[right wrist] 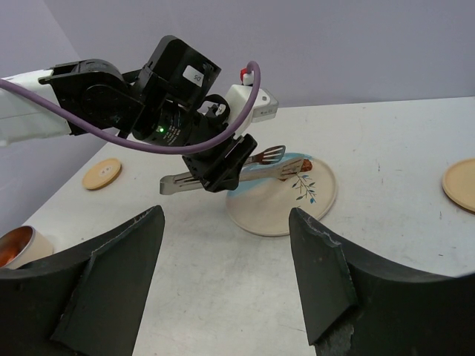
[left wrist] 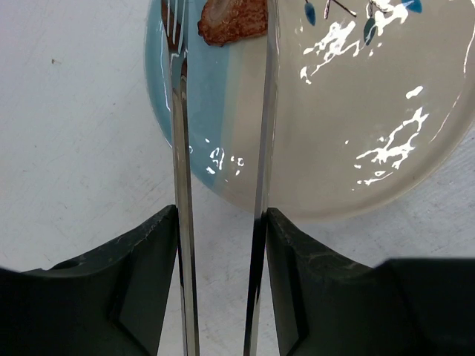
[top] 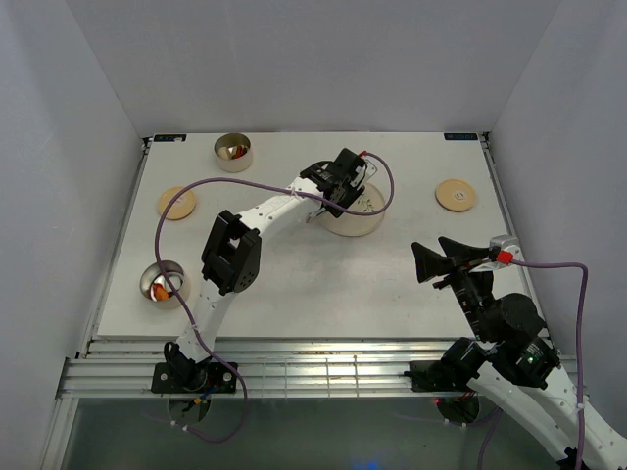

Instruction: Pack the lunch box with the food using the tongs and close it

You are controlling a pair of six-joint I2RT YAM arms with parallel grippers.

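Observation:
On the plate [left wrist: 341,170], pale with a blue side and a leaf pattern, lies a brown piece of meat [left wrist: 231,22]. Metal tongs [left wrist: 182,156] reach over the plate, their arms held between the fingers of my left gripper. Their slotted tips stand on either side of the meat; a gap shows on the fork-like left side, while the right tip overlaps the meat. The meat appears beside the tips in the right wrist view too. Off the table's front right, my right gripper is open and empty.
Two pots with food inside, one at the back [top: 233,152] and one at the front left [top: 165,281], stand on the table. Round wooden discs lie at left [top: 176,204] and right [top: 456,195]. The table's front middle is clear.

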